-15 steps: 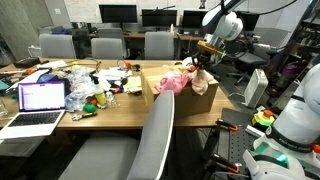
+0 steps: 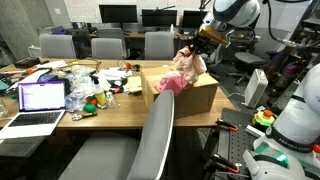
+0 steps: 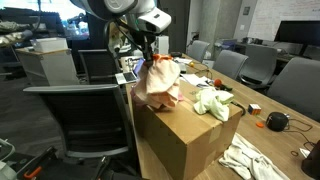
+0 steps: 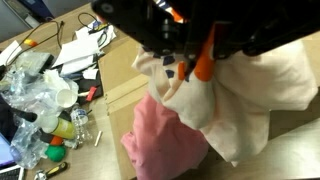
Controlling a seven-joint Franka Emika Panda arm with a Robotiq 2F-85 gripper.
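Note:
In exterior view 1, my gripper (image 2: pixel 186 51) is above the cardboard box (image 2: pixel 202 101), shut on a peach cloth (image 2: pixel 193 65) that hangs down in folds. A pink cloth (image 2: pixel 173 83) shows just below and left of it at the box top. From exterior view 2, the peach cloth (image 3: pixel 160 85) drapes under the gripper (image 3: pixel 154 60) at the near end of the box (image 3: pixel 188 140). The wrist view has the peach cloth (image 4: pixel 235 110) bunched around orange fingers (image 4: pixel 206 62), with the pink cloth (image 4: pixel 160 140) beneath. The cloth hides the fingertips in part.
A pale cloth (image 3: pixel 212 103) lies on top of the box, and a white cloth (image 3: pixel 252 158) lies on the table beside it. The table left of the box holds a laptop (image 2: pixel 41 103) and clutter. An office chair (image 2: pixel 153 140) stands in front.
My gripper has risen from low over the box and shifted left. The peach cloth has come up with it and now hangs higher, while the pink cloth shows near the box edge.

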